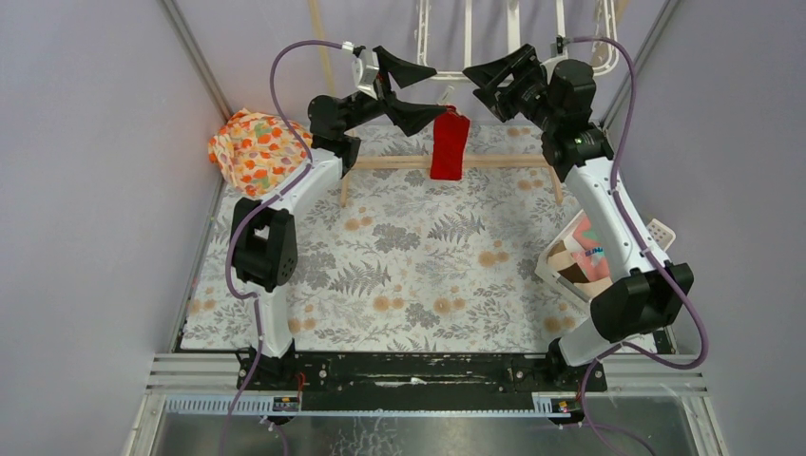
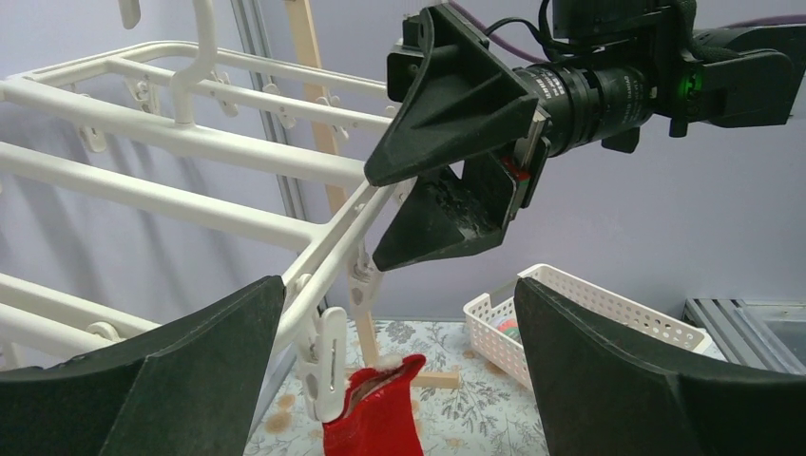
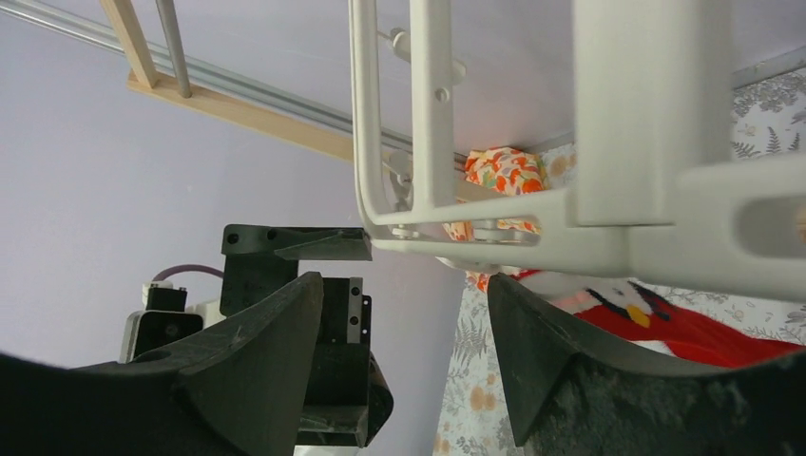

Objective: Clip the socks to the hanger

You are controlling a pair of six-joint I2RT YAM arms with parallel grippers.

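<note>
The white hanger (image 2: pixel 171 131) with its clips spans the top of the top view. A red sock (image 1: pixel 448 147) hangs below its front bar at a clip (image 2: pixel 329 366). My left gripper (image 1: pixel 431 93) stands open just left of that clip, with the sock below and between its fingertips as seen in the left wrist view, not gripped. My right gripper (image 1: pixel 481 89) is open at the front bar, right of the sock, with nothing held. In the right wrist view the sock (image 3: pixel 722 347) shows a pattern behind the bar.
A white basket (image 1: pixel 546 271) with several items sits on the right of the table. A patterned orange cloth (image 1: pixel 252 152) lies back left, beside a wooden frame (image 1: pixel 504 161). The table's middle is clear.
</note>
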